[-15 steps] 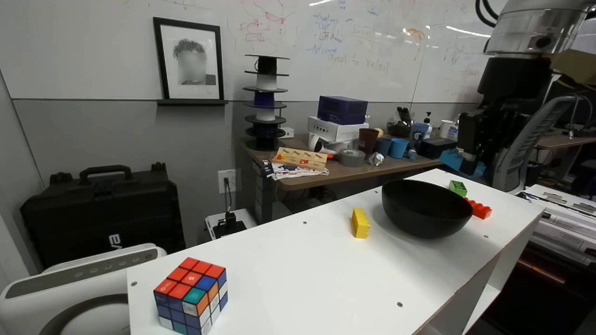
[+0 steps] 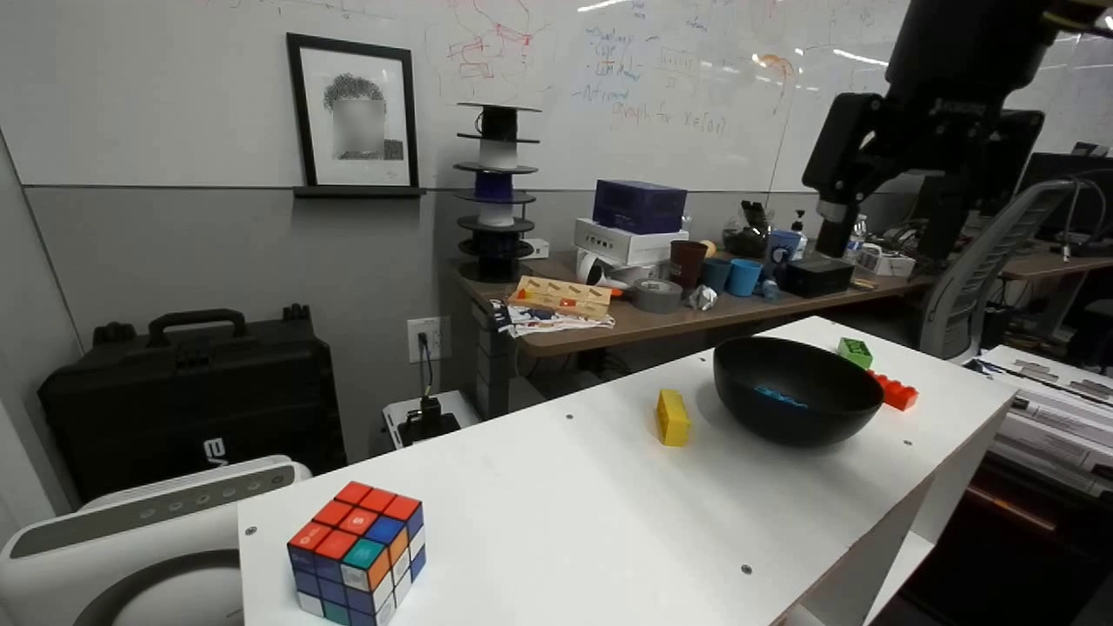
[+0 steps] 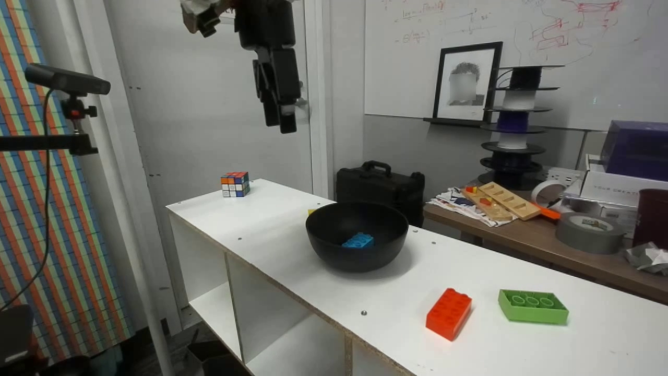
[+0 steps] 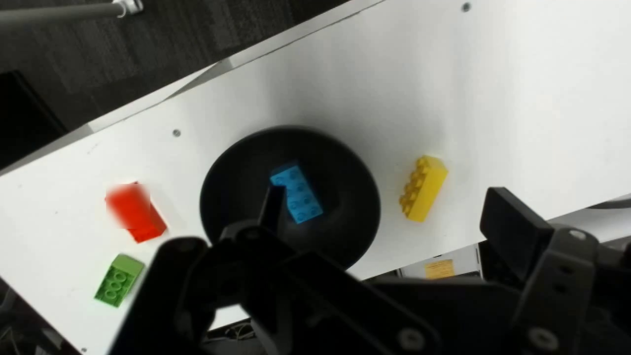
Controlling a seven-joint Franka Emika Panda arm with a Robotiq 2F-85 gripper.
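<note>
Inside the black bowl (image 2: 751, 360) lies a blue brick (image 4: 297, 194), resting on the bottom. My gripper is open above the bowl, its fingers wide apart with nothing held between them. A yellow brick (image 4: 425, 189) stands on the white table just beside the bowl. On the bowl's other side are a red brick (image 3: 449, 313) and a green brick (image 3: 533, 307), apart from each other. In exterior view 2 the bowl hides most of the yellow brick.
A Rubik's cube (image 2: 357, 553) sits at the far end of the white table (image 2: 563, 501), with clear surface between it and the yellow brick. A brown desk (image 2: 584, 336) with boxes and cups stands behind.
One second ago the blue brick was in my gripper, low at the right; now it is in the bowl. My gripper has opened and stands higher.
</note>
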